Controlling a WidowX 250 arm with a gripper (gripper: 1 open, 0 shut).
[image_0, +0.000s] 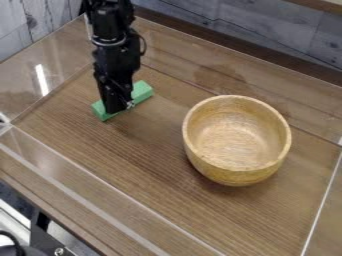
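Note:
A flat green block (134, 92) lies at an angle on the wooden table, left of centre. My black gripper (118, 98) is low over it, its fingertips at the block's left part and covering some of it. The fingers look close together; whether anything is between them is hard to see.
A round tan bowl (237, 137) stands to the right of the block, apart from it. The wooden table (134, 190) is clear in front and behind the bowl. A cable shows beyond the table's lower left edge.

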